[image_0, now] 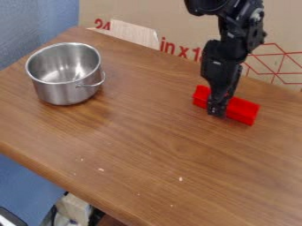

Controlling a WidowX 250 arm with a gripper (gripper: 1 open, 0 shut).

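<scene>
My black gripper [217, 99] is lowered onto a red rectangular block [241, 111] on the right side of the wooden table, its open fingertips at the block's left half. Part of the block is hidden behind the fingers. A shiny steel pot [65, 72] with a wire handle stands on the left of the table.
The wooden table [141, 168] is clear in the middle and front. A printed cardboard panel [277, 62] and a white piece [130, 29] are along the back edge. The table's left edge drops to a blue area.
</scene>
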